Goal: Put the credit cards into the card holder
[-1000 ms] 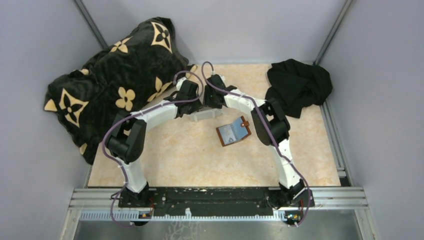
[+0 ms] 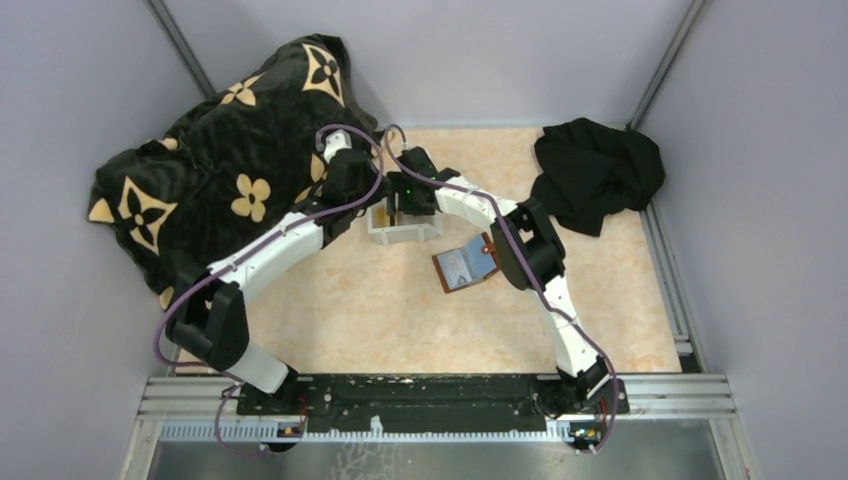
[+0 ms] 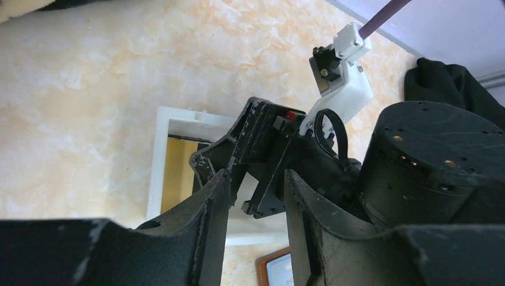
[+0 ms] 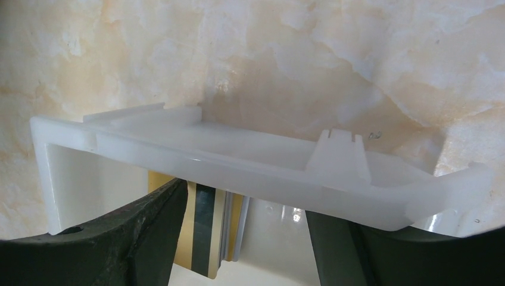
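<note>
Several gold cards [image 4: 202, 232], one with a dark stripe, lean in a white tray [image 4: 244, 173] in the right wrist view. My right gripper is open over the tray, its left finger [image 4: 149, 232] close against the cards; whether it touches them I cannot tell. My left gripper is held above the tray with its fingers apart, and nothing is held between them. On the table in front of the tray lies the brown card holder [image 2: 467, 265], opened flat with pale blue insides; the left wrist view catches only its corner [image 3: 262, 271].
Both arms crowd together over the tray. A dark flower-patterned blanket [image 2: 250, 150] is heaped at the left, a black cloth [image 2: 600, 170] at the back right. The front of the table [image 2: 370, 320] is bare.
The left arm has drawn back to the left, uncovering part of the tray and the gold cards. My right gripper has shifted slightly left over the tray. The card holder stays put.
</note>
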